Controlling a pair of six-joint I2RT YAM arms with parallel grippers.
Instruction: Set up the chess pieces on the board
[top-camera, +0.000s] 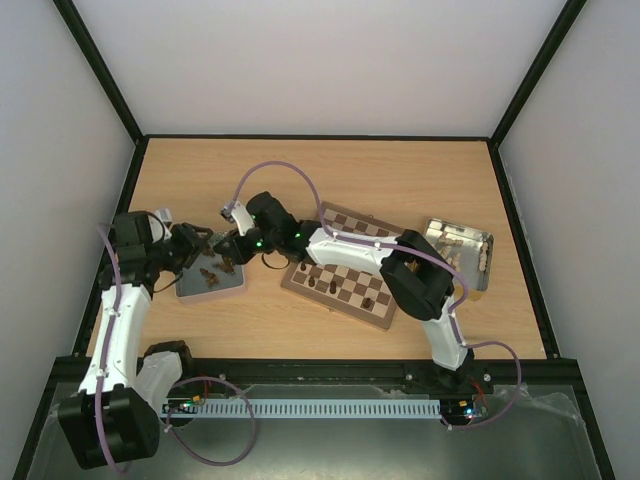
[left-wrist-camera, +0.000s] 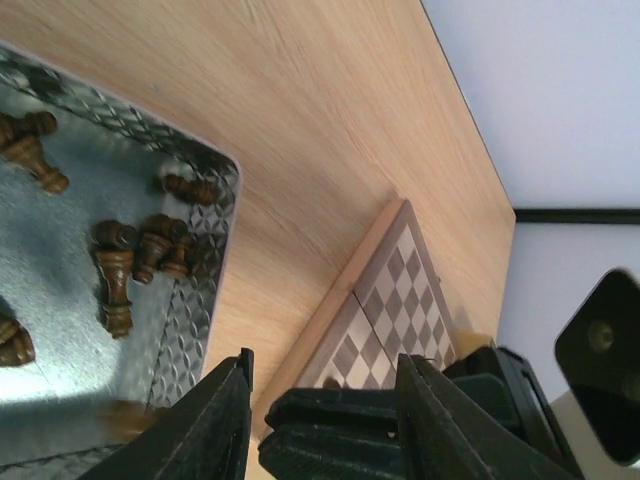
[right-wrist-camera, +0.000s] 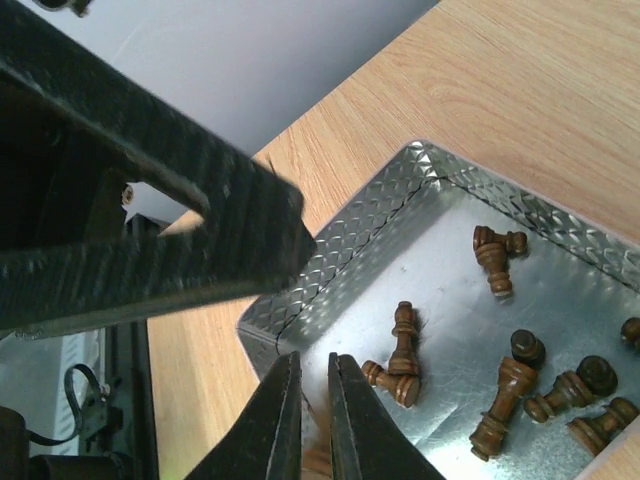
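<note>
A metal tray (top-camera: 210, 287) at the left holds dark wooden chess pieces, several lying on their sides, such as a tall piece (left-wrist-camera: 116, 285) and a short one (right-wrist-camera: 405, 340). Both grippers are above this tray. My left gripper shows its fingers apart in its wrist view, over the tray's edge. My right gripper has its fingertips low in its wrist view; a blurred brown piece shows behind them, and whether they hold it is unclear. The chessboard (top-camera: 355, 305) in the middle has a few dark pieces standing on it.
A second tray (top-camera: 470, 230) with light pieces stands at the right. The table's back and front strips are clear. The two grippers are very close together over the left tray.
</note>
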